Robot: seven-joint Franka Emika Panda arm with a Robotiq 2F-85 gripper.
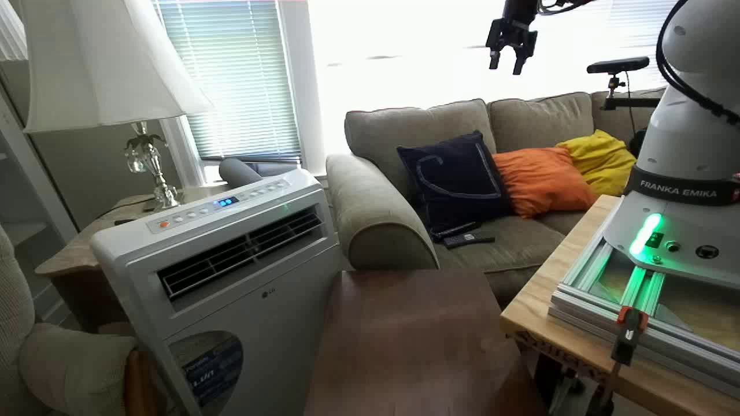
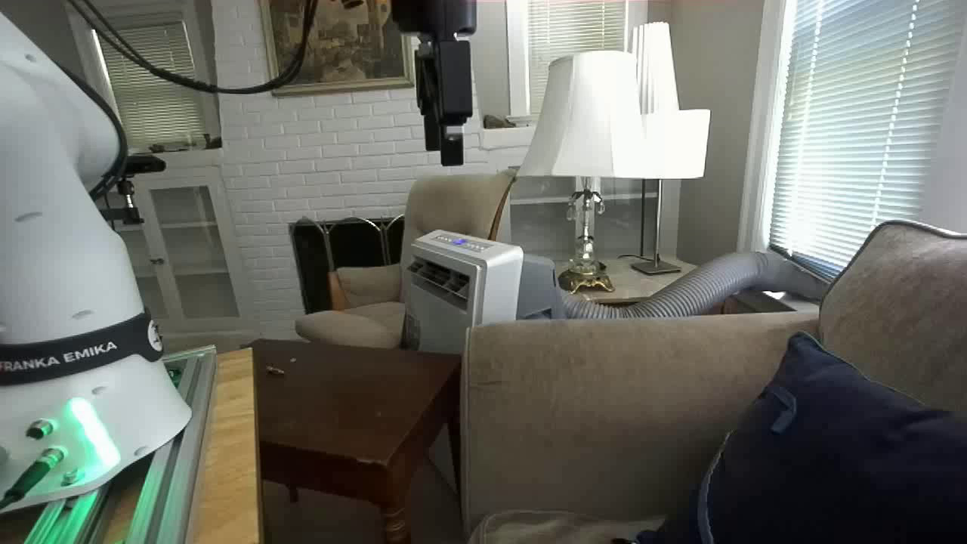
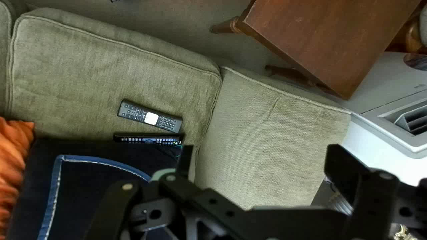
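Observation:
High above the sofa, in front of the bright window, my gripper (image 1: 506, 68) hangs open and empty, fingers pointing down. From the side, in exterior view 2, the gripper (image 2: 444, 154) shows one finger nearly covering the other. Looking down in the wrist view, the fingers (image 3: 345, 170) are spread wide over the sofa arm (image 3: 264, 140). On the seat cushion lie two dark remotes side by side: a grey one (image 3: 150, 116) with a white patch, and a black one (image 3: 148, 139) along the navy pillow's edge. Both are well below the gripper.
Navy (image 1: 454, 177), orange (image 1: 544, 180) and yellow (image 1: 600, 159) pillows lean on the sofa back. A brown wooden table (image 1: 423, 340) stands between the sofa and my base. Beyond it are a white air conditioner (image 1: 277, 298) and a lamp (image 1: 104, 62). The table top is mostly clear.

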